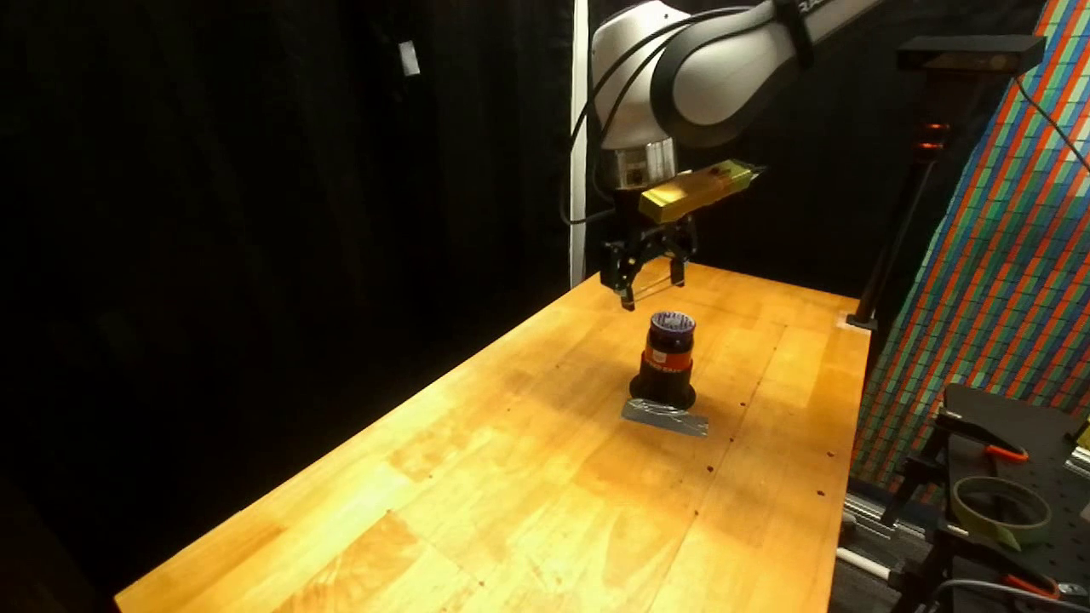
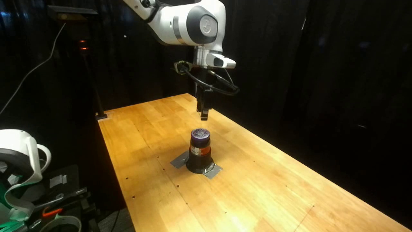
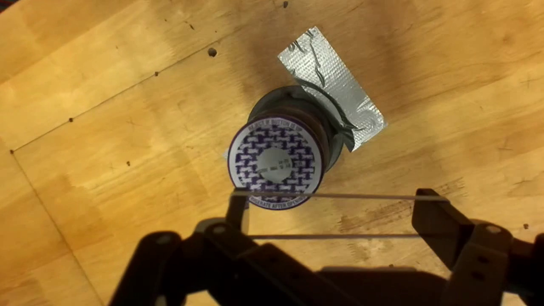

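A dark jar [image 1: 670,346] with an orange label and a purple-and-white patterned lid [image 3: 275,162] stands upright in a black round holder [image 2: 199,165] on the wooden table. Strips of silver tape [image 3: 339,86] hold the holder's base down. Above and a little behind the jar hangs my gripper [image 1: 651,291], open, with no object between its fingers. Two thin bands stretch across from one finger [image 3: 236,209] to the other; in the wrist view they pass over the lid's lower edge. The jar lies toward the left finger in that view, below the fingertips' height.
The wooden table [image 2: 262,181] is otherwise bare, with free room all round the holder. A dark post [image 1: 886,245] rises at the table's far right corner. Off the table's right side sits a black bench with a tape roll [image 1: 999,507] and clamps.
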